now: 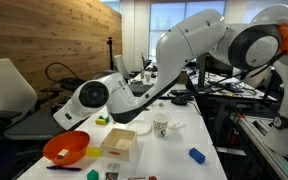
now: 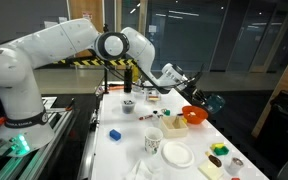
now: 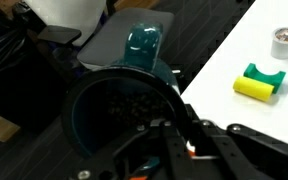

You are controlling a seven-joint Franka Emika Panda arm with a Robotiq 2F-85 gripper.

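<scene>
In the wrist view a dark teal see-through mug (image 3: 145, 44), its handle toward the top, fills much of the left side. My gripper (image 2: 200, 97) is shut on this mug, which shows as a dark shape in exterior view 2. The mug's round black rim faces the wrist camera, and what lies inside is too dark to make out. In exterior view 1 the arm's white end shows higher than the orange bowl (image 1: 59, 151) and a little to its right. Only slivers of orange show past the gripper in the wrist view.
A pale open box (image 1: 118, 147) stands right of the bowl. A white cup (image 1: 160, 126), a white plate (image 2: 179, 154) and a blue block (image 1: 197, 155) lie farther off. Yellow (image 3: 252, 88) and green blocks (image 3: 268, 76) sit near a small white coffee pod.
</scene>
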